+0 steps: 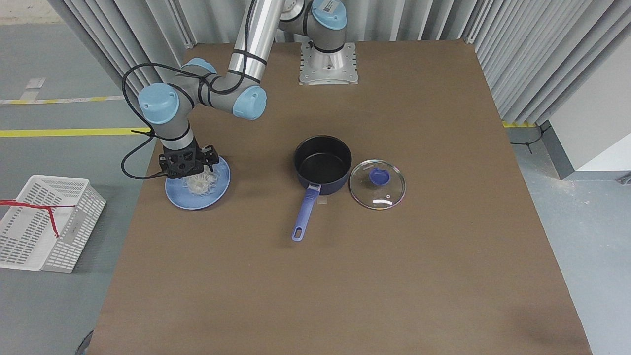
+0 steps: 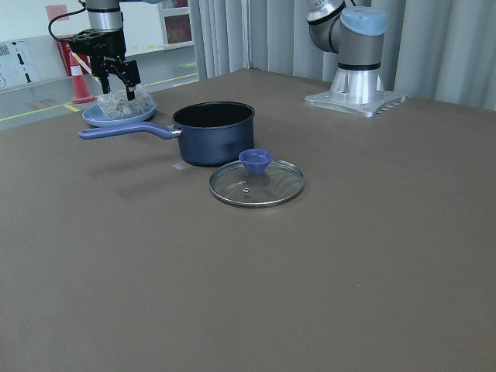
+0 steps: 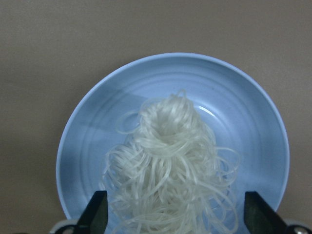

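A light blue plate [image 1: 184,195] holds a loose nest of pale noodles [image 3: 165,175]. My gripper is just above the noodles; in the wrist view its two fingers stand wide apart on either side of them, open. The front view shows the black gripper body over the back of the plate, hiding part of it. A dark blue saucepan [image 1: 322,159] with a long handle stands right of the plate. Its glass lid [image 1: 384,189] with a blue knob lies beside it on the table [image 1: 414,278].
A white plastic basket [image 1: 65,248] is on the floor left of the table. The robot's base [image 1: 328,71] is at the back of the table. The table's front and right are clear.
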